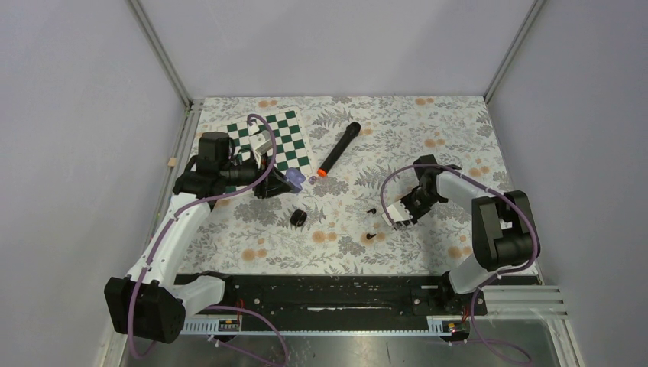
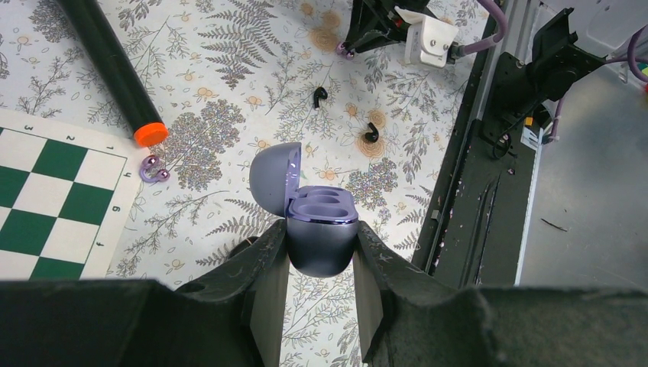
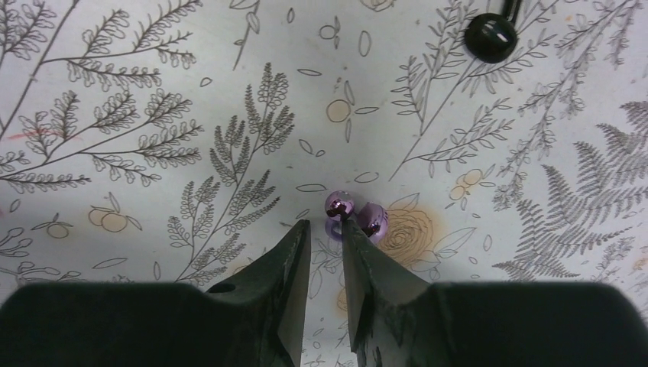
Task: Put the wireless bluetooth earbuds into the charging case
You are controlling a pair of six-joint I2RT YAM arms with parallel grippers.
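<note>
My left gripper is shut on the open lavender charging case [image 2: 321, 241], held above the left middle of the table, its lid tilted up and the slots visible. My right gripper is low over the right part of the table, part open, its fingertips at a shiny purple earbud [image 3: 374, 222]; whether it grips it is unclear. Another purple earbud-like piece [image 2: 157, 170] lies by the checkerboard's right edge. Two small black earbuds [image 2: 319, 95] [image 2: 372, 134] lie between the arms.
A black tube with orange end [image 1: 340, 147] lies at the back middle. A checkerboard [image 1: 289, 138] is at the back left, partly under the left arm, and a black case [image 1: 298, 218] sits front left of centre. The back right is clear.
</note>
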